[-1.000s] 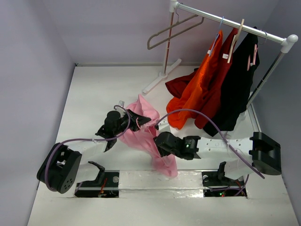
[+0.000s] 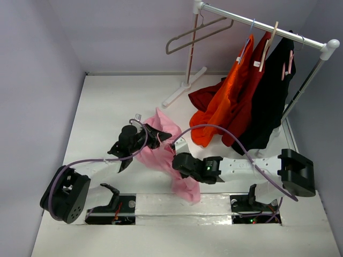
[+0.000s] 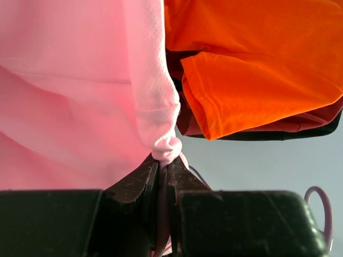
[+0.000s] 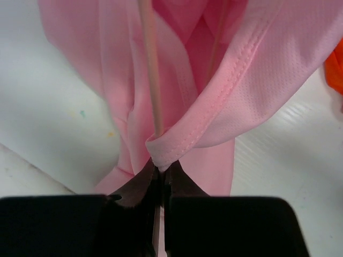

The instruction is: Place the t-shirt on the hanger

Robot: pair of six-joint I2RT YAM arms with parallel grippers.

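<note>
The pink t-shirt (image 2: 185,187) hangs in loose folds at the middle of the workspace, between both arms. My left gripper is shut on a bunched edge of it, as the left wrist view shows. My right gripper is shut on a hemmed fold of the same shirt, lower and to the right in the top view, with the thin bars of a hanger inside the shirt running down to the fingers. An empty beige hanger (image 2: 199,38) hangs from the rail at the upper left of the rack.
The rack's rail (image 2: 241,19) carries orange (image 2: 211,123), dark red and black garments at the right, close beside the pink shirt. The rack's white foot (image 2: 177,93) stands behind the shirt. Bare table (image 2: 99,101) shows at the back left.
My right arm has shifted slightly left in the top view, with the shirt's lower part moving along. My left arm looks unchanged, and the hanger has barely moved.
</note>
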